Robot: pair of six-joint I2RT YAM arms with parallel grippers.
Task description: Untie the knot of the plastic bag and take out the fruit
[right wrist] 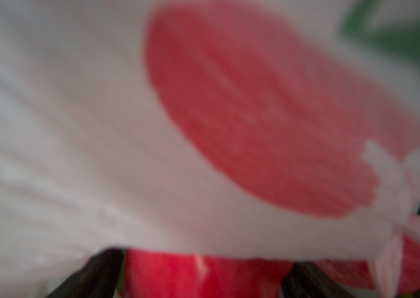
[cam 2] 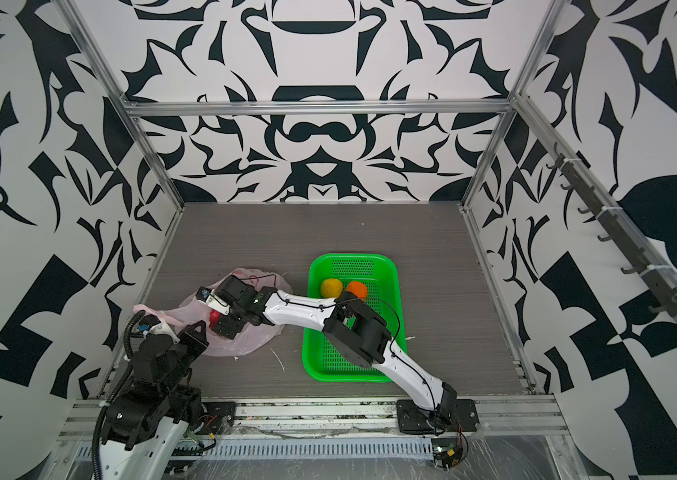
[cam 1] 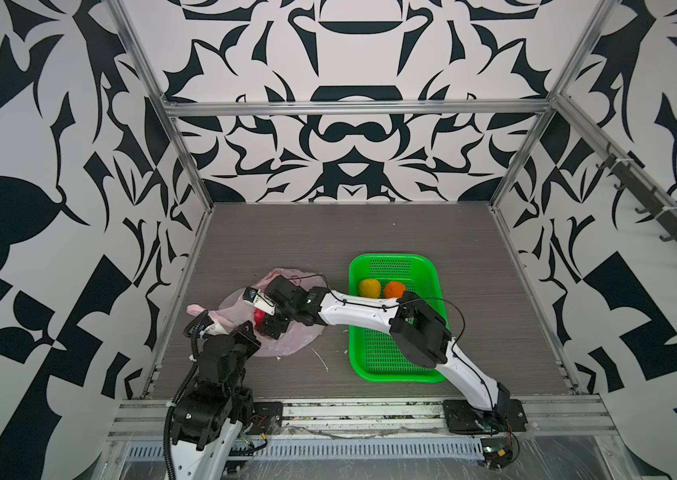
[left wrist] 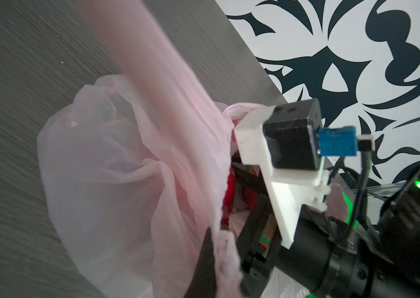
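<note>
The pale pink plastic bag (cam 1: 298, 340) lies spread on the left of the table, its mouth open towards my right gripper. In the right wrist view, a shiny red fruit (right wrist: 205, 278) fills the space between that gripper's dark fingers (right wrist: 98, 273); whether they press on it cannot be told. Printed film hangs across most of that view. My left gripper is shut on the bag's film, which shows as a pulled-up strip (left wrist: 170, 89) in the left wrist view. A red patch of the fruit (cam 2: 214, 317) peeks out beside the right gripper.
A green basket (cam 1: 358, 364) stands right of the bag, holding a yellow fruit (cam 1: 369, 288) and an orange fruit (cam 1: 395, 289). The right arm crosses above it. The back of the table is bare.
</note>
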